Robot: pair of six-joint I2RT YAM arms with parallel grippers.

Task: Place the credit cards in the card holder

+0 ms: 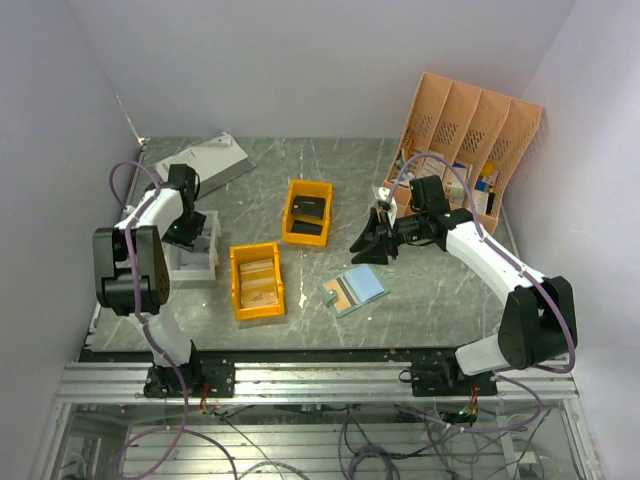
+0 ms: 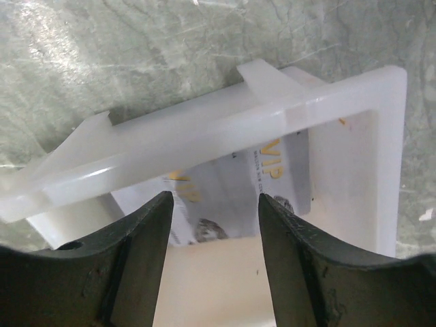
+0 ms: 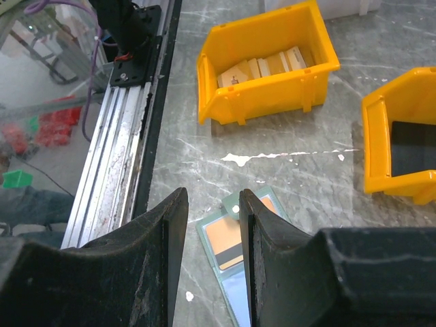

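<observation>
Silver cards printed VIP [image 2: 231,191] lie inside the white bin [image 2: 388,170] at the left of the table. My left gripper is over that bin, its fingers apart, with nothing seen between them but the cards below. The card holder [image 1: 353,290] lies flat and opened out on the table, with tan, dark and blue parts showing. Above and behind it hangs my right gripper [image 1: 375,245]; in the right wrist view its fingers [image 3: 176,231] stand apart, with the card holder [image 3: 225,238] lower down beyond them and partly covered.
A yellow bin [image 1: 234,285] with tan pieces stands right of the white bin. Another yellow bin [image 1: 328,210] with dark items is farther back. A tan rack [image 1: 460,110] fills the back right corner, and a white box [image 1: 208,160] lies at the back left. The front right is clear.
</observation>
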